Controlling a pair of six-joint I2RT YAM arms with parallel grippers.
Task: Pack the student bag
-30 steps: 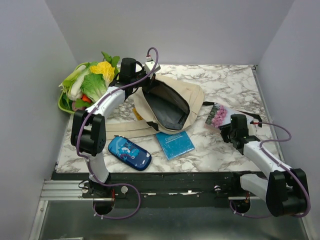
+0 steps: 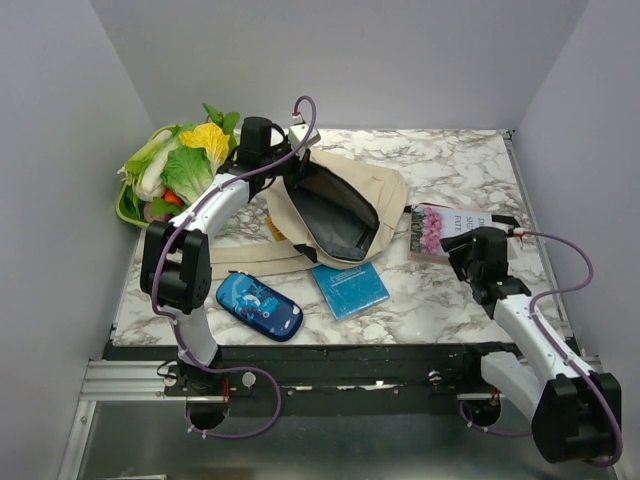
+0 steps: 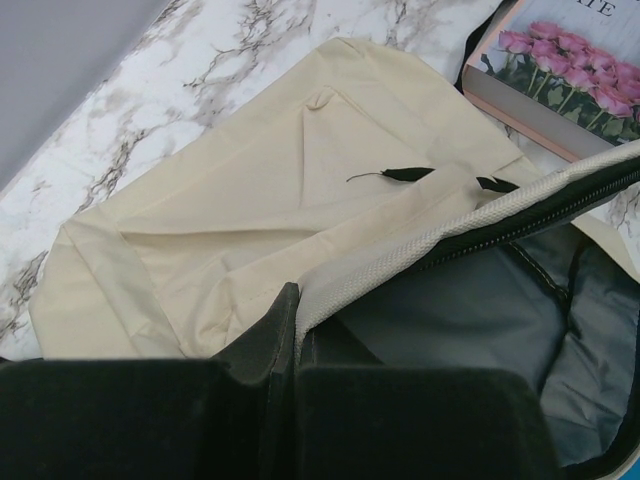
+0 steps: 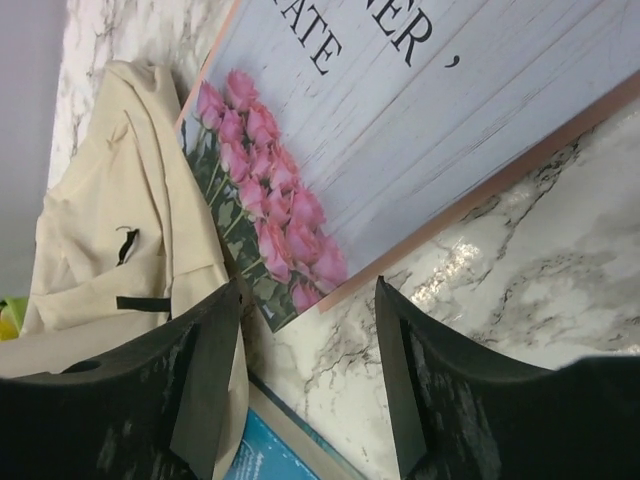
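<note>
The cream student bag (image 2: 370, 185) lies open at the centre, its dark lining showing. My left gripper is shut on the bag's zippered rim (image 3: 360, 280), holding it up at the back left. My right gripper stands open above the lower left end of a book (image 4: 420, 120) with pink roses on its cover, right of the bag. A blue book (image 2: 349, 291) lies below the bag, and a blue pencil case (image 2: 259, 303) lies at the front left.
A green basket of vegetables (image 2: 180, 165) stands at the back left, close to the left arm. The marble table (image 2: 460, 160) is clear at the back right and in the front right area. Walls border the sides and back.
The right gripper has risen and shifted slightly away from the front edge. The flowered book, tilted about a second ago, now lies flatter and straighter. The left arm is unchanged.
</note>
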